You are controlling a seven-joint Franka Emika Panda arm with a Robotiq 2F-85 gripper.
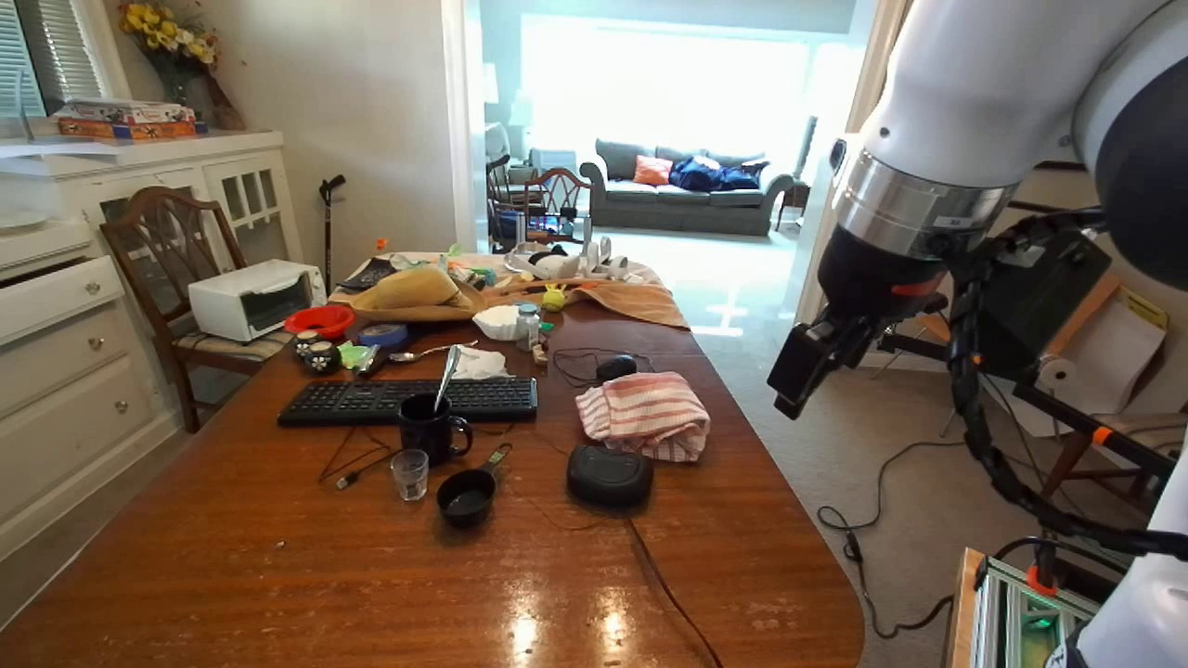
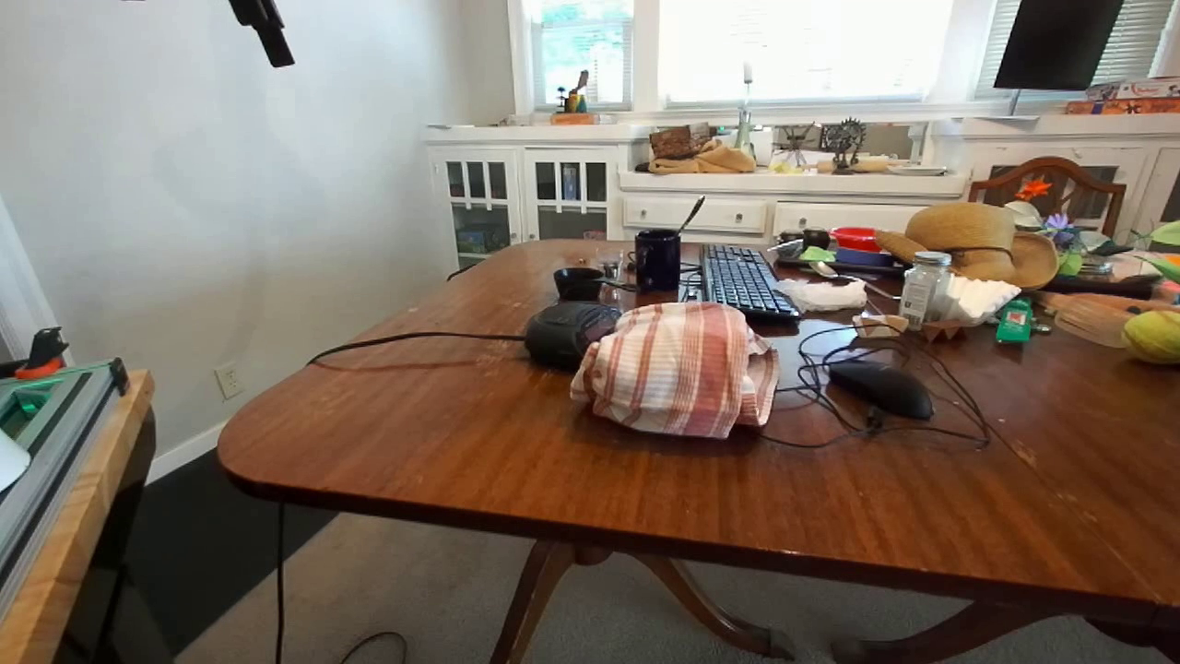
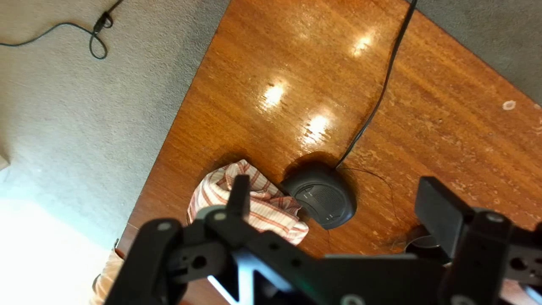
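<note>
High above the right side of the table hangs my gripper, its two fingers wide apart and nothing between them. In exterior view 1 the gripper [image 1: 788,406] shows from the side, off the table's right edge; only a dark tip of it enters the top left of exterior view 2. Below lies a folded red-and-white striped towel [image 1: 646,414], bunched into a mound. Touching or very near it is a black rounded device [image 1: 609,477] with a cord. In the wrist view the device [image 3: 325,195] sits between the fingers' outlines, far beneath them, and my left finger partly covers the towel [image 3: 269,211].
Left of the device stand a black measuring cup [image 1: 465,496], a clear glass [image 1: 409,475] and a dark mug [image 1: 429,428] with a spoon. Behind are a keyboard [image 1: 407,402], a mouse [image 2: 881,387] and a glass jar [image 2: 925,290]. The near tabletop is clear.
</note>
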